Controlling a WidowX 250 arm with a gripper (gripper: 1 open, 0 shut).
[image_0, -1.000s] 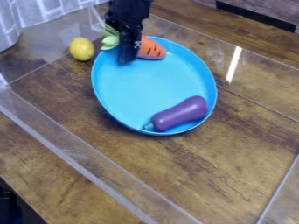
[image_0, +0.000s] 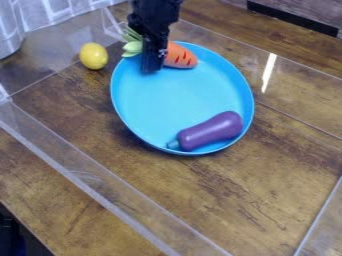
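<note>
A blue plate (image_0: 174, 100) lies on the wooden table. An orange toy carrot (image_0: 179, 56) with pale green leaves is at its back rim, partly behind the black gripper (image_0: 152, 64), which reaches down from the top over the back left of the plate. The fingers are dark and overlap the carrot's left part; whether they hold it is unclear. A purple toy eggplant (image_0: 210, 131) lies at the plate's front right.
A yellow lemon (image_0: 94, 56) is on the table left of the plate. A grey-and-white checked cloth is at the top left. The table (image_0: 201, 210) is clear in front and to the right.
The plate, with the carrot and eggplant on it, has shifted slightly to the right. The gripper has moved slightly with it.
</note>
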